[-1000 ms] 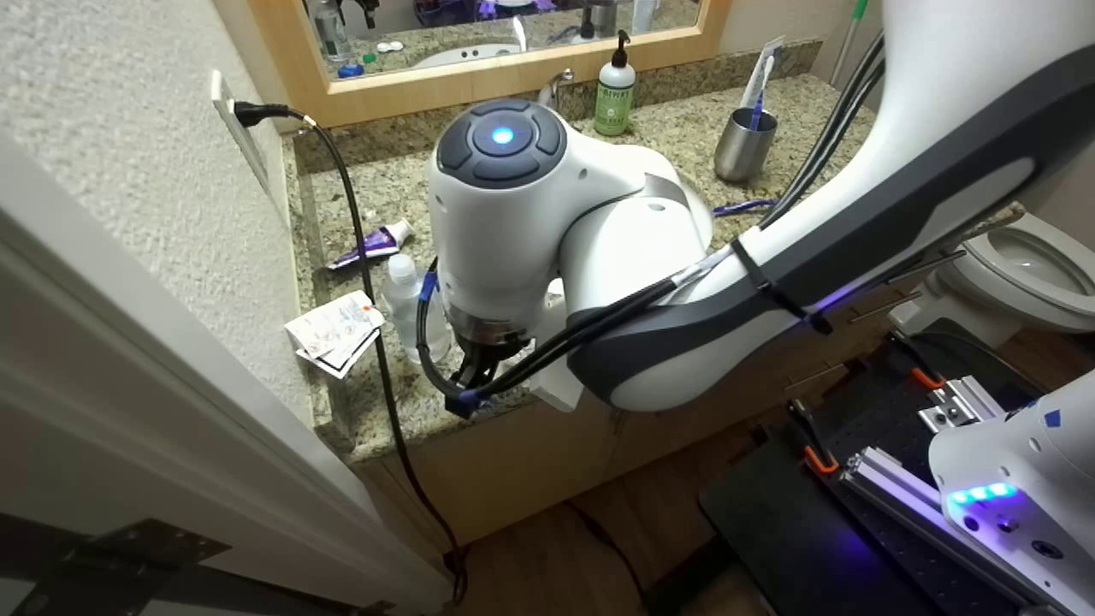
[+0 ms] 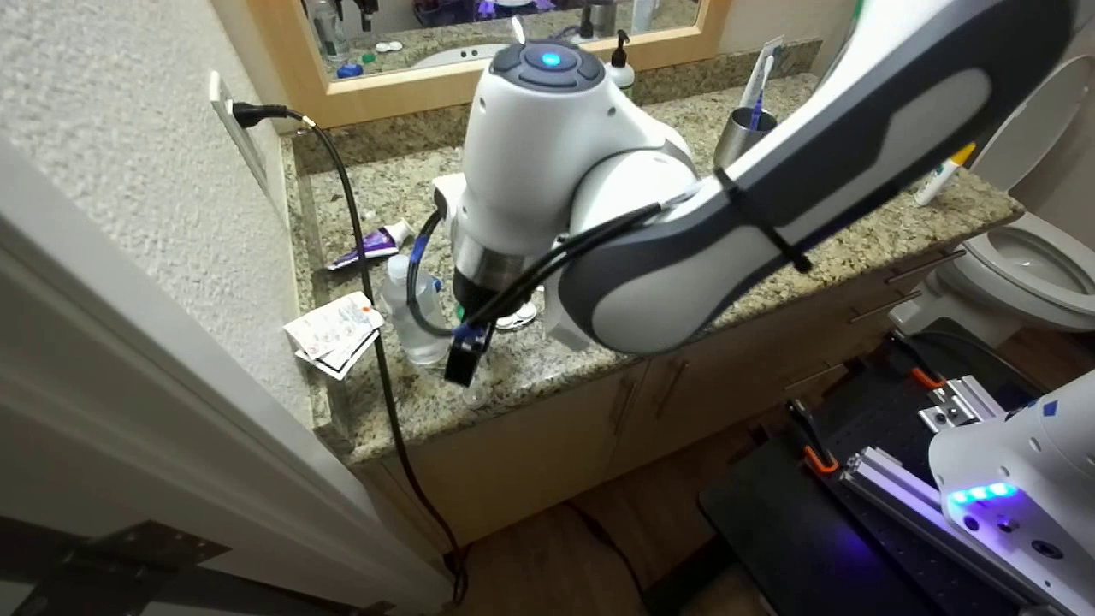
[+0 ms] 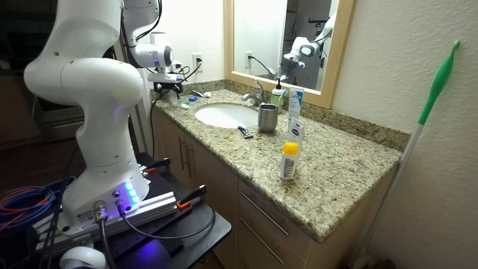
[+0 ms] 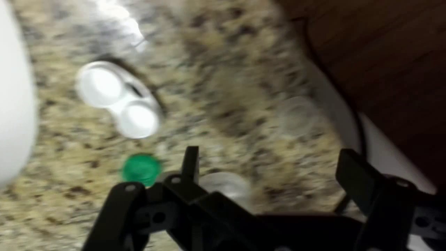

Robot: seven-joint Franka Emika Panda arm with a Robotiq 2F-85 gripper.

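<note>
My gripper stands open above the counter in the wrist view, its black fingers wide apart with nothing held. A round translucent shape, perhaps the bottle, shows beside the left finger. Up and left of that finger lie a green cap and a white lens case. A faint clear disc rests near the counter's front edge. In exterior view 1 a clear bottle stands upright, just left of the gripper. In exterior view 2 the gripper hovers over the counter's far end.
A purple tube, paper packets and a hanging black cord lie left of the bottle. The sink, a metal cup, a razor and several bottles or tubes stand farther along the counter.
In exterior view 1 the hand has tilted and shifted up and to the right, showing more of the black gripper. The arm now covers the lower part of the soap bottle. The clear bottle stays upright.
</note>
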